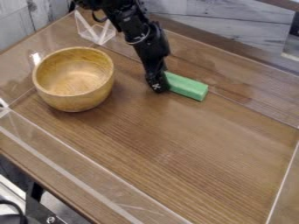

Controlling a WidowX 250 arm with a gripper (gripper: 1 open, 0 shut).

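The black arm reaches in from the top left over the wooden table, its gripper (pixel 156 83) low at the left end of a green block (pixel 187 88). The block lies on the table, angled toward the lower right, with its left end partly hidden by the gripper. Whether the fingers are open or shut on it is hard to make out.
A large yellow bowl (pixel 73 92) stands left of the gripper. A clear plastic item (pixel 98 29) is at the top left. The front and right of the table (pixel 187 166) are bare.
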